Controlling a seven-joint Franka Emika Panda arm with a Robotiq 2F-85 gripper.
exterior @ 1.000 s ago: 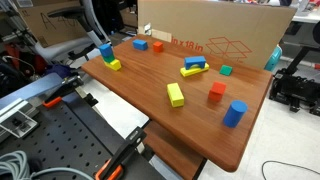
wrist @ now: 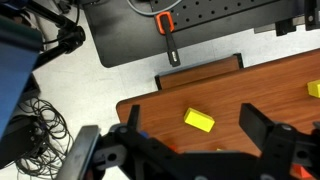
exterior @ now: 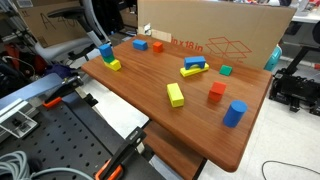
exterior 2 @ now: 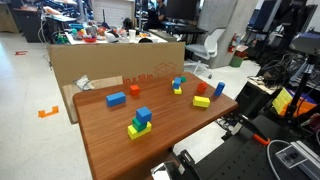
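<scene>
My gripper stands open in the wrist view, high over the table edge, with nothing between its dark fingers. Between them, well below, lies a yellow block (wrist: 199,120), also seen near the table's front as the yellow block (exterior: 175,94). Right of it are a red block (exterior: 217,91) and an upright blue cylinder (exterior: 235,113). Farther back, a blue block (exterior: 194,63) rests on yellow, beside a small green block (exterior: 225,70). At the other end is a blue, green and yellow stack, topped by a blue block (exterior 2: 143,114).
Behind the stack lie a blue block (exterior 2: 115,99) and a small red block (exterior 2: 135,90). A cardboard panel (exterior 2: 80,75) walls off the table's back. The brown tabletop (exterior 2: 95,140) has bare room between the blocks. A black platform (exterior: 50,140) adjoins its front.
</scene>
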